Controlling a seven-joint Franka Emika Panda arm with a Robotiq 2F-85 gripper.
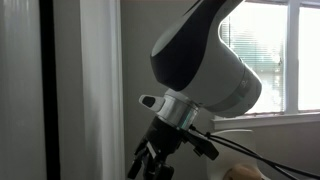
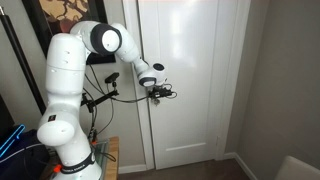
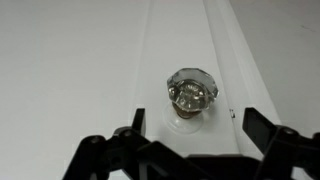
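Note:
In the wrist view a faceted glass doorknob on a round base is fixed to the white door. My gripper is open, its two dark fingers wide apart at the bottom of that view, with the knob showing beyond the gap and nothing held. Exterior view 2 shows the arm reaching toward the left part of the tall white door, the gripper close to it. At the lower edge of exterior view 1 the gripper points down and left, partly cut off.
A door frame runs along the door's edge beside the knob. Cables trail from the wrist. A window and a pale chair stand behind. The floor before the door looks clear.

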